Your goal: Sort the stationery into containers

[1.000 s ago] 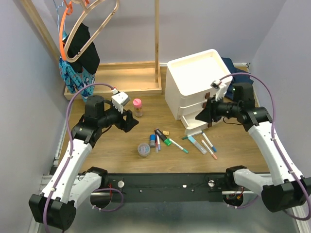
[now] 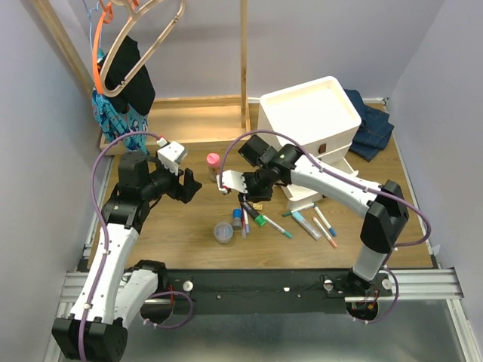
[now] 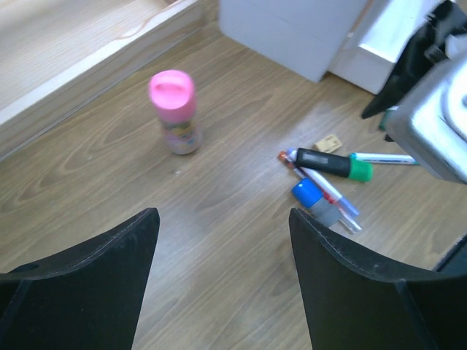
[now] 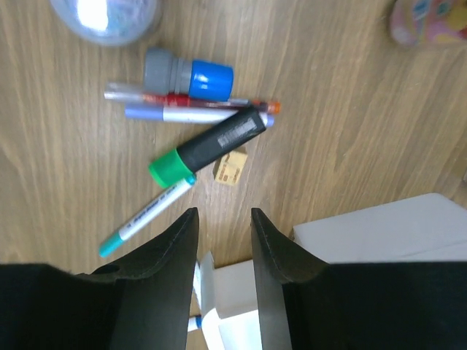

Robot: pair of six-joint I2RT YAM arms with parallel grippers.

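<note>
My right gripper [image 2: 247, 194] hangs above the middle of the table, open, with a narrow empty gap between its fingers. In the right wrist view, a green-capped black marker [image 4: 219, 140], a small tan block [image 4: 230, 168], a teal-tipped pen [image 4: 146, 217], a blue-capped bottle [image 4: 211, 79] and a white pen [image 4: 197, 115] lie ahead of it. Further left, my left gripper [image 2: 192, 186] is open and empty. A pink-capped jar [image 3: 175, 109] stands upright ahead of it. The white drawer unit [image 2: 283, 151] has its low drawer [image 2: 299, 197] pulled out.
Several more pens, among them a pale one [image 2: 306, 225], lie right of centre. A clear round container [image 2: 223, 232] sits near the front. A wooden tray [image 2: 196, 121] and folded jeans [image 2: 371, 128] are at the back. The front left table is bare.
My right arm has swung left from beside the drawer unit to above the middle pens. The left gripper has shifted slightly left. The objects on the table look unmoved.
</note>
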